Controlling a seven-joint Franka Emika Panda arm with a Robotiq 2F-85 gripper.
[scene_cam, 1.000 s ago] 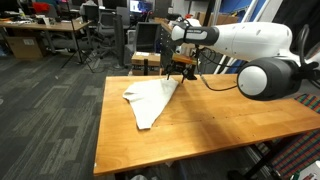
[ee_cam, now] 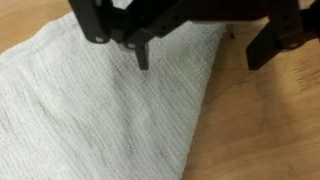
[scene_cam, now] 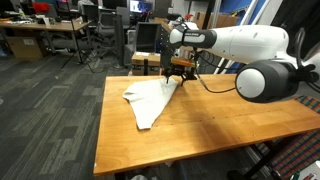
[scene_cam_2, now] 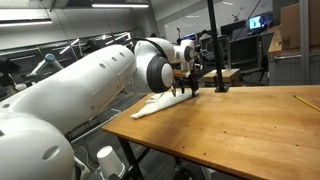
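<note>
A white cloth lies spread, with an uneven outline, on the far left part of the wooden table. My gripper is low over the cloth's far right end. Seen from the wrist, the cloth fills the left and middle, and its edge runs down between the open fingers. One finger is above the fabric, while the other finger is over bare wood to the right. Nothing is gripped. Whether the fingertips touch the cloth or table I cannot tell. In the second exterior view the cloth is partly hidden behind the arm.
The wooden table is mostly bare at its middle, right and near side. Past its far edge stand office chairs and other furniture. A pencil-like stick lies near the table's right side in the second exterior view.
My gripper has come down slightly at the cloth's far right end. The cloth lies as before.
</note>
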